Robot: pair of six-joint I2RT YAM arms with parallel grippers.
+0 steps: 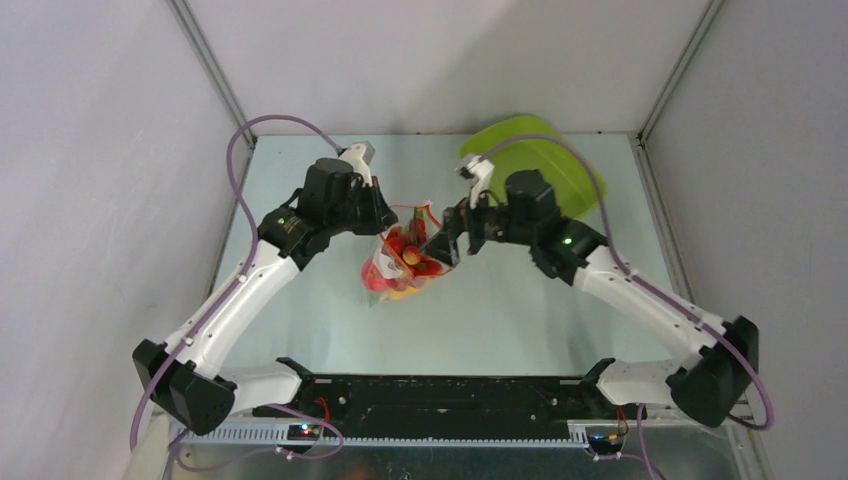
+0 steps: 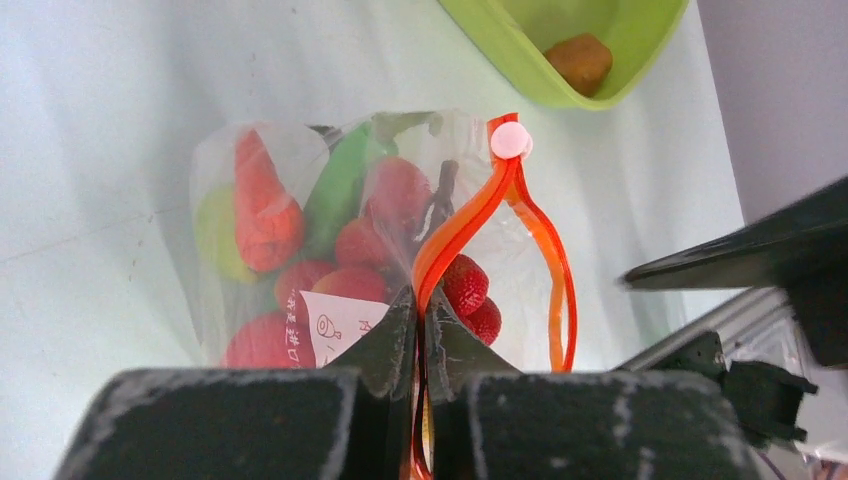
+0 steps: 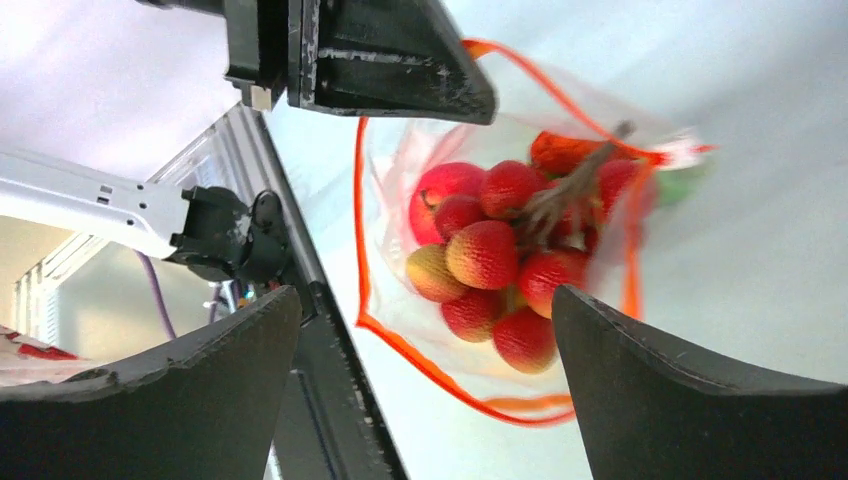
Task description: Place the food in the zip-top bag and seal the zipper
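Observation:
The clear zip bag sits mid-table, filled with red round fruits, a carrot-like orange item and green and yellow food, its orange-edged mouth open. My left gripper is shut on the bag's zipper edge, the orange strip running between its fingertips in the left wrist view. My right gripper stands open just right of the bag, its fingers spread either side of the bag's mouth in the right wrist view, nothing held between them.
The green tub stands at the back right, with a brown potato-like item visible in it. The table's front and left are clear; walls border the sides and back.

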